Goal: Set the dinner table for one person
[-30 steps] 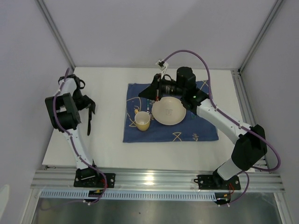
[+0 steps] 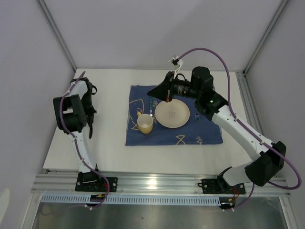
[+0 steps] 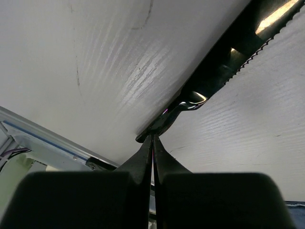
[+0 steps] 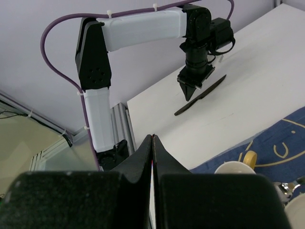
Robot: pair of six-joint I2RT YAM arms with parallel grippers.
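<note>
A dark serrated knife lies on the white table at the left. My left gripper is shut over its handle end, nothing visible between the fingers. My right gripper is shut and empty, raised above the blue placemat (image 2: 138, 138). On the mat are a cream plate (image 2: 172, 113), a yellow mug (image 2: 145, 125), a cutlery piece (image 2: 151, 107) between them and a fork (image 2: 197, 117) right of the plate.
The white table (image 2: 109, 148) has free room between knife and placemat and along the front. Walls and metal rails border it.
My left gripper has shifted slightly to the right in the top view. My right arm has moved rightward.
</note>
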